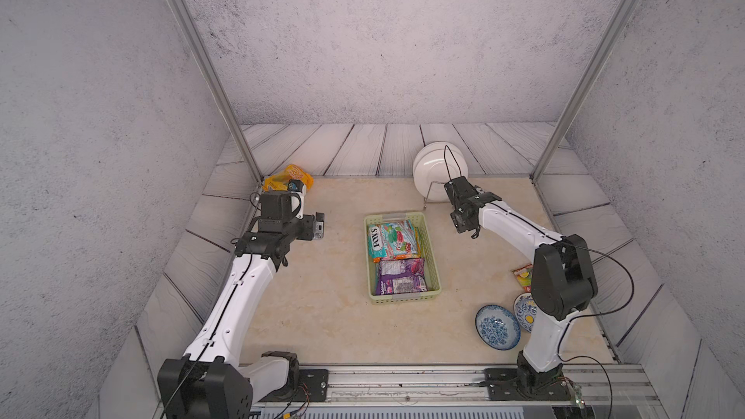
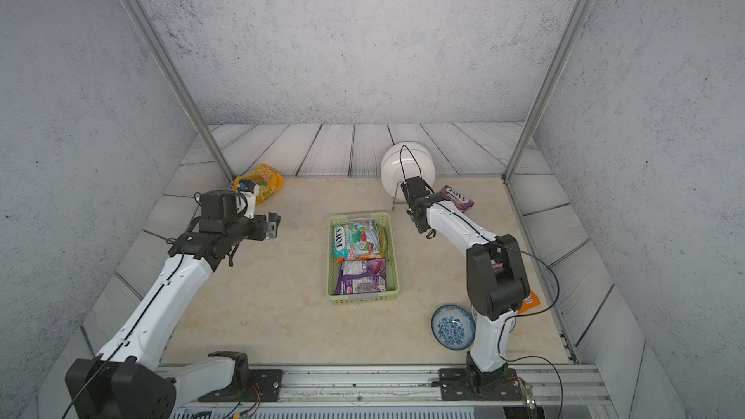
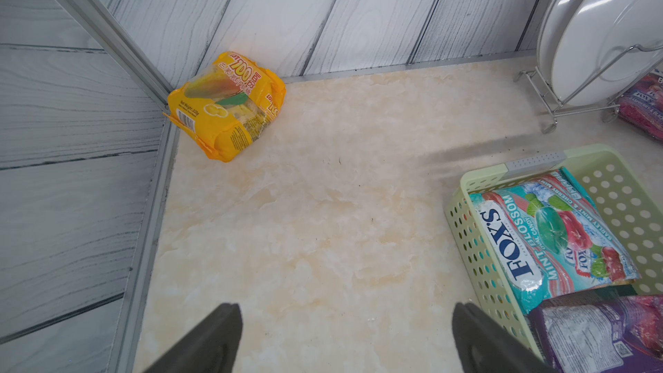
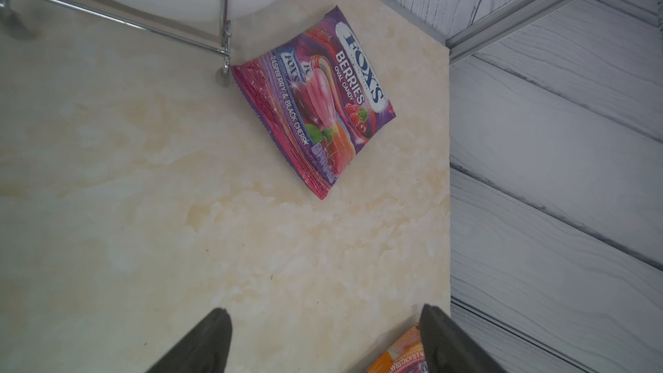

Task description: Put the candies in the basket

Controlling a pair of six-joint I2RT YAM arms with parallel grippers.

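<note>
The light green basket (image 3: 491, 248) holds a teal Fox's mint candy bag (image 3: 552, 235) and a purple candy bag (image 3: 587, 335). A purple Fox's berries bag (image 4: 321, 100) lies flat on the table beside the wire rack, ahead of my right gripper. That gripper's fingers stand apart with nothing between them. At the bottom of the right wrist view, an orange candy packet (image 4: 400, 353) shows partly behind a finger. My left gripper is open and empty above bare table. Farther off, a yellow candy bag (image 3: 228, 107) leans into the back left corner.
White plates (image 1: 439, 167) stand in a wire rack (image 3: 580, 107) at the back, close to the right gripper. A blue patterned bowl (image 1: 497, 326) and a second patterned dish (image 1: 526, 311) sit front right. Clear table lies left of the basket.
</note>
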